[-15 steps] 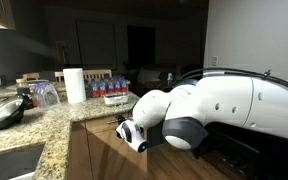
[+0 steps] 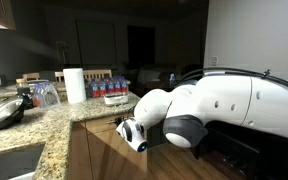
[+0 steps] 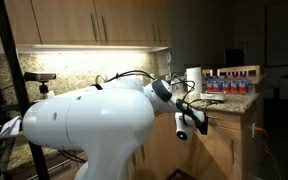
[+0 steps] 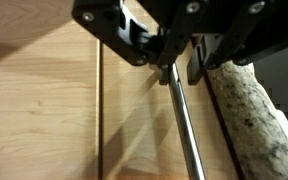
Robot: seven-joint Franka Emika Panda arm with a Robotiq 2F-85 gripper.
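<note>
In the wrist view a slim metal handle (image 4: 187,128) runs along a light wooden drawer front (image 4: 134,125). My gripper is at one end of that handle, shut on the bar, though its dark fingers hide the exact contact. From the first exterior view, the gripper (image 2: 118,122) is small and dark against the cabinet's upper drawer front (image 2: 98,126), just below the counter edge. The second exterior view shows the wrist (image 3: 187,122) reaching that cabinet (image 3: 228,145), with the fingers too small to make out.
The speckled countertop (image 2: 54,140) overhangs close to the gripper. On it stand a paper towel roll (image 2: 75,85), several bottles (image 2: 106,87), a white rack (image 2: 116,99) and a dark pan (image 2: 4,113). Floor in front of the cabinet (image 2: 169,165) looks clear.
The thick white arm links have shifted slightly to the right in the first exterior view. The gripper stays at the drawer front, with no clear change in the drawer.
</note>
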